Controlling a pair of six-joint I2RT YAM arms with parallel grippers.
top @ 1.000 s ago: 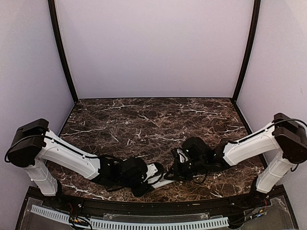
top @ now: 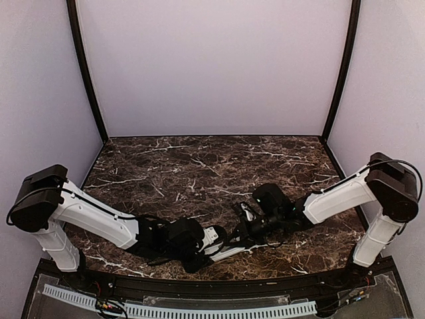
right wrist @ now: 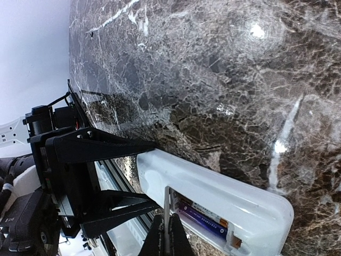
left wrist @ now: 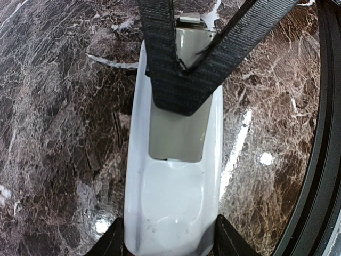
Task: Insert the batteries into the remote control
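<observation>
My left gripper is shut on one end of the white remote control (right wrist: pixel 213 186), a finger on each long side. In the right wrist view, batteries (right wrist: pixel 205 220) lie in the remote's open compartment. My right gripper is shut on the thin grey battery cover (left wrist: pixel 178 138). From the right wrist the cover shows nearly edge-on between the fingers. In the left wrist view it stands over the remote, partly hidden behind a black right finger (left wrist: pixel 181 93). Whether the cover's lower edge touches the remote, I cannot tell.
Bare dark marbled table (top: pixel 212 166) stretches out behind both arms. The table's black front rail (top: pixel 199 286) runs close to the remote and the left gripper. Both grippers are very near each other.
The right gripper has shifted slightly and its wrist has turned a little over the remote. Left arm and remote look unmoved.
</observation>
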